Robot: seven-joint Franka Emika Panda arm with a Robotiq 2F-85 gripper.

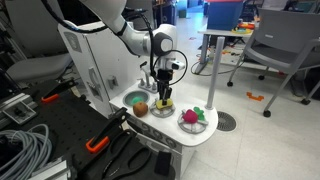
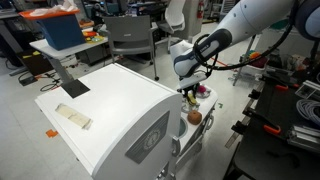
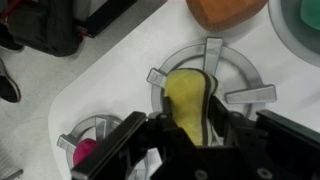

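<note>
A yellow object (image 3: 187, 95) with a dark marking lies on a round grey burner-like plate (image 3: 255, 75) on the white counter. Directly over it is my gripper, its dark fingers close around the yellow object's near end in the wrist view. Whether they press on it is hidden by the fingers themselves. In exterior view 1 the gripper (image 1: 161, 101) reaches down to the yellow object, which still appears to rest on the plate.
A brown object (image 1: 141, 112) stands beside the plate, near a round basin (image 1: 130, 98) with something green. Another plate to the right bears a red item (image 1: 190, 116) and a green one (image 1: 201, 112). A tall white panel (image 1: 92, 55) rises behind the counter's left side.
</note>
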